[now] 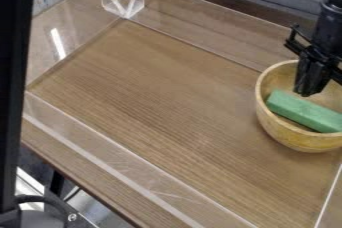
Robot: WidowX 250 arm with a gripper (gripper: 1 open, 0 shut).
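A yellow bowl [278, 131] sits at the right of the wooden table, with a green block [302, 110] lying inside it. My black gripper [306, 80] hangs over the bowl's back part, above the green block, its tips close together and pointing down. It looks shut, with nothing visible between its fingers; part of it runs out of frame at the right edge.
The wooden tabletop [147, 112] is clear to the left and front of the bowl. Clear plastic walls run along the table's edges, with a small clear bracket [122, 2] at the back left. Dark equipment stands at the far left.
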